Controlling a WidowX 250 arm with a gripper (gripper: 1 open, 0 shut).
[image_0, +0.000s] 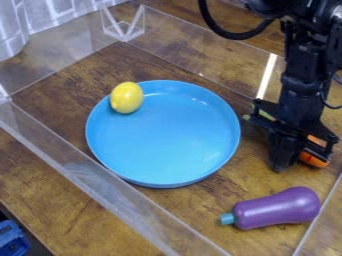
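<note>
My black gripper (281, 145) is low over the wood at the right, beside the blue plate. An orange object (315, 150), probably a carrot, lies partly hidden under and behind it. The fingertips are dark and overlap, so whether they are open or shut is unclear. A purple eggplant (278, 208) lies below the gripper at the lower right. The blue plate (162, 135) holds a yellow lemon. A yellow lemon (127, 97) sits just inside its upper-left rim.
Clear walls border the wooden surface (74, 175) on the left, back and right. A blue object (10, 240) is at the lower-left corner, outside the wall. The left part of the wood is clear.
</note>
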